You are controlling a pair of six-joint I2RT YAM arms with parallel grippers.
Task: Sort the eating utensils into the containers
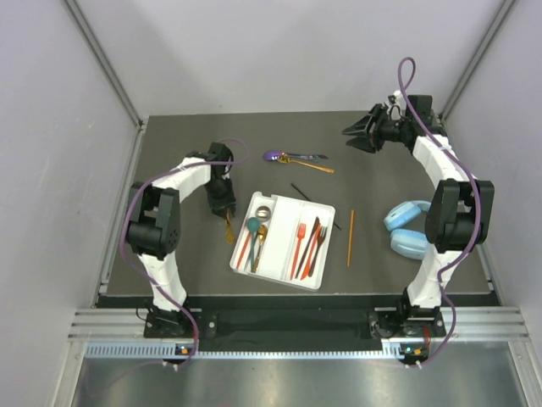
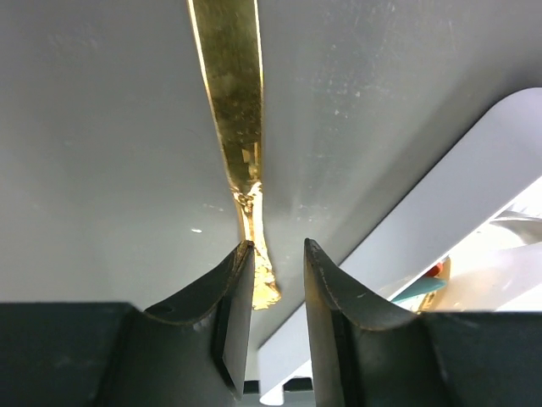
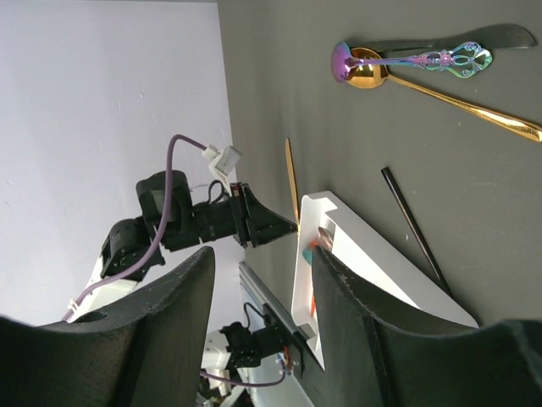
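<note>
A gold knife [image 2: 224,93] lies on the grey mat left of the white divided tray [image 1: 282,197], which holds spoons, forks and knives. My left gripper is open just over the knife's ornate end, nothing held. At the back lie a purple-ended spoon [image 3: 340,61], a gold spoon [image 3: 457,102] and a dark knife [image 3: 508,36], overlapping. A black stick [image 3: 406,212] lies behind the tray, an orange stick [image 1: 351,237] right of it. My right gripper hangs open at the back right, holding nothing.
A pair of light blue headphones sits at the right, beside the right arm. The back left and middle right of the mat [image 1: 381,178] have free room.
</note>
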